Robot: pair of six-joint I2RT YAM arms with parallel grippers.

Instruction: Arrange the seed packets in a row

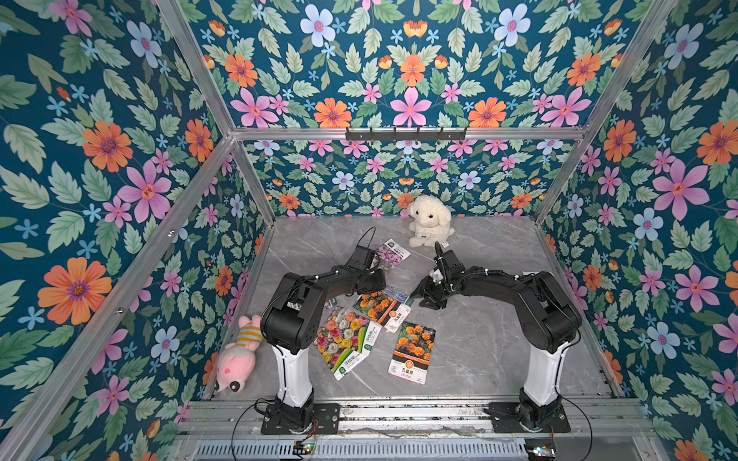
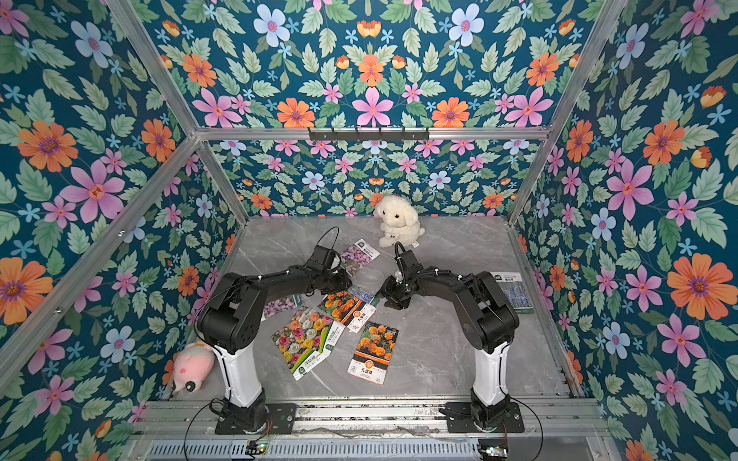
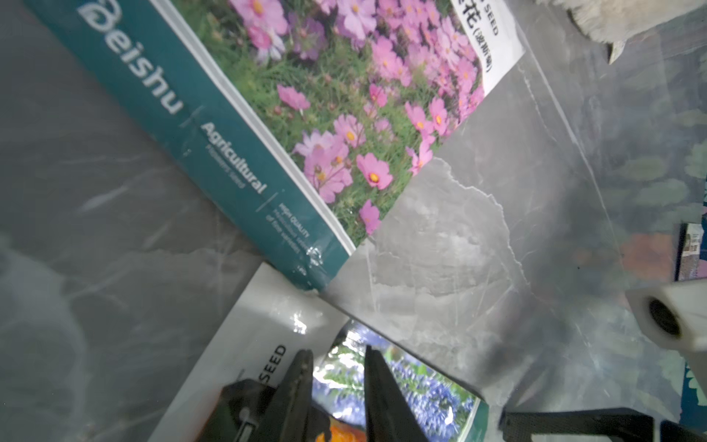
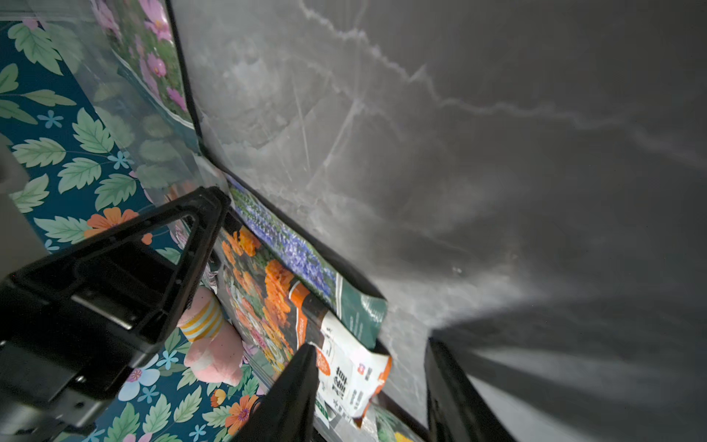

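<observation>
Seed packets lie scattered on the marble table: a pink cosmos packet (image 3: 353,110) at the back, overlapping orange marigold (image 4: 276,294) and blue-flowered packets (image 4: 294,250) in the middle, a mixed-colour packet (image 1: 346,338) front left, another marigold packet (image 1: 412,353) front centre, and a lavender one (image 2: 512,292) at the right. My left gripper is part open above the middle packets, below the cosmos one. My right gripper is part open, low at the right end of the middle pair, with nothing visible between its fingers.
A white plush dog (image 1: 429,221) sits at the back. A pink plush toy (image 1: 236,357) lies at the front left. Bare table (image 2: 461,361) shows at the front right.
</observation>
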